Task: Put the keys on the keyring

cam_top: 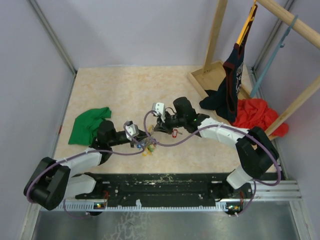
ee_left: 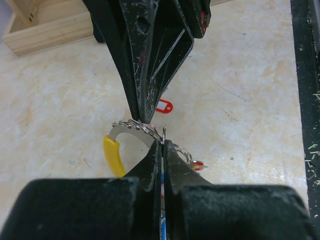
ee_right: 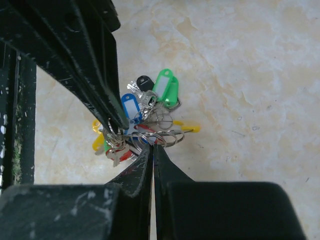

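Both grippers meet over the bunch of keys near the table's middle. My left gripper is shut at the metal rings (ee_left: 137, 125); whether it pinches one is hard to tell. My right gripper is shut just at the coiled rings (ee_right: 172, 137), with nothing clearly between its fingers. Below hang or lie keys (ee_right: 147, 97) with green (ee_right: 164, 82), blue (ee_right: 130, 105), black and yellow tags. A loose red tag (ee_left: 165, 105) lies on the table beyond.
A green cloth (cam_top: 85, 125) lies at left. A wooden stand (cam_top: 202, 77) with dark fabric and a red cloth (cam_top: 257, 117) fills the right. The back middle of the table is clear.
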